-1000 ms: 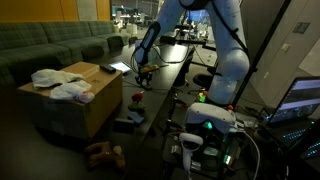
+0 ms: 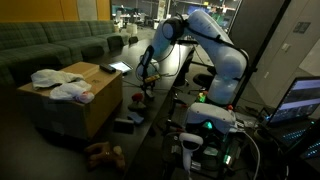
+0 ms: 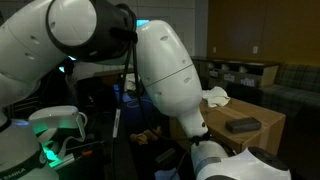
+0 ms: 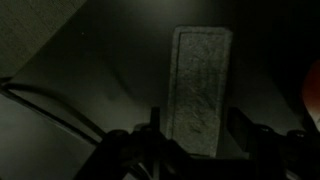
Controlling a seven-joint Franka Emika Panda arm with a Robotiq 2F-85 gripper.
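A grey, felt-like rectangular block (image 4: 199, 75) lies on the dark tabletop in the wrist view, its long side running away from me. My gripper is part open over its near end. One dark finger (image 4: 150, 142) is left of the block and the other is to the right, with a gap showing on each side. In exterior view 1 the gripper (image 2: 148, 86) is low over the far part of the table, too small to show its fingers. The arm hides it in exterior view 2.
A red-orange object (image 4: 314, 92) is close by on the right in the wrist view. A dark cable (image 4: 55, 108) runs along the left. In exterior view 1, a brown box (image 2: 75, 110) bears white cloth (image 2: 55, 77), and a brown object (image 2: 105, 155) lies in front.
The arm has bent lower and reached forward in exterior view 1, and the gripper has come down towards the table. The surrounding objects look unmoved.
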